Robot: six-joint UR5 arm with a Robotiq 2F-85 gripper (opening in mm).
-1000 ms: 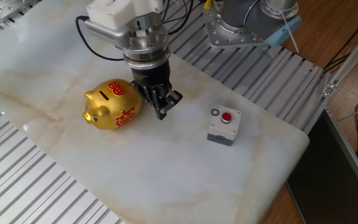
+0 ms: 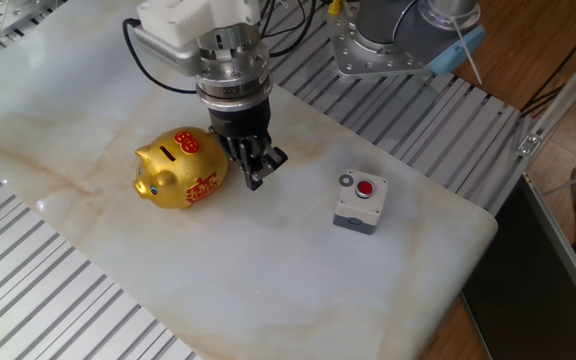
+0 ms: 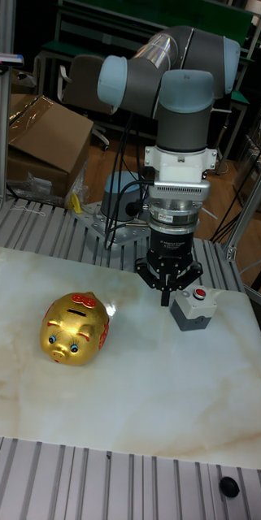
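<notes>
A gold piggy bank [image 2: 181,168] with red markings and a slot on its back stands on the marble-patterned tabletop. In exterior view 3 the piggy bank [image 3: 74,329] faces the camera, left of my gripper [image 3: 166,301]. In exterior view 2 my gripper [image 2: 255,183] points down over the table, between the pig and a button box. Its black fingertips come together, and nothing shows between them. The grey-white box with a red button [image 2: 365,188] sits apart to the right. From exterior view 3 the button box [image 3: 193,310] appears just right of the fingertips.
Slotted metal rails [image 2: 58,290] border the tabletop, and the arm's base plate [image 2: 378,50] is bolted behind it. In exterior view 3 a round black knob [image 3: 229,487] lies on the front rail. The front of the tabletop is clear.
My gripper has shifted very slightly to the left in exterior view 2. The piggy bank and the button box have stayed in place.
</notes>
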